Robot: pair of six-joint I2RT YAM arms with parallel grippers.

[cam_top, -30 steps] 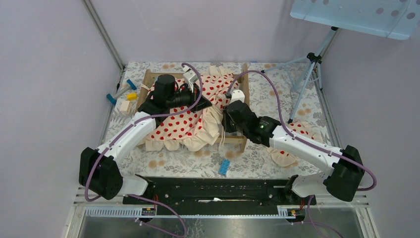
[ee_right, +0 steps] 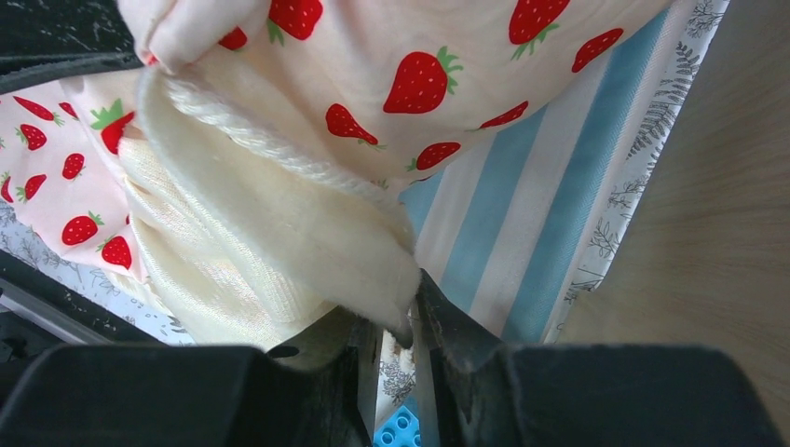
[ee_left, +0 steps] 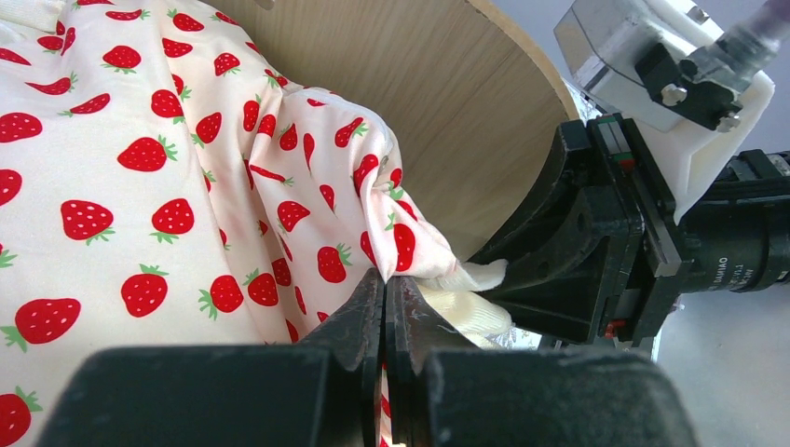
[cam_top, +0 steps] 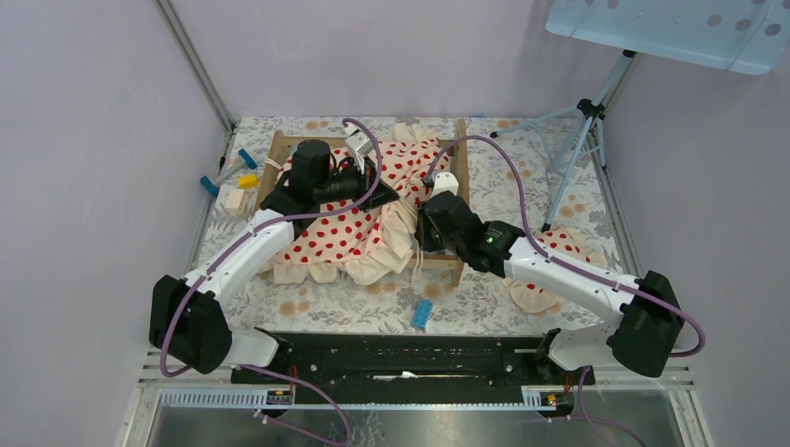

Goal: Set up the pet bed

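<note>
A strawberry-print cover [cam_top: 331, 237] with cream ruffled edging lies bunched over a wooden bed frame [cam_top: 459, 140]. My left gripper is shut at a fold of the cover; whether fabric is between its tips cannot be told clearly. My right gripper is shut on the cream edging [ee_right: 279, 223] at the frame's right side, beside a blue-and-white striped pad [ee_right: 531, 214] that shows under the cover.
A second strawberry piece [cam_top: 531, 293] lies at the right under the arm. A blue block [cam_top: 422, 313] is at the front, small items [cam_top: 247, 181] at the left. A light-blue stand [cam_top: 582, 135] stands at the back right.
</note>
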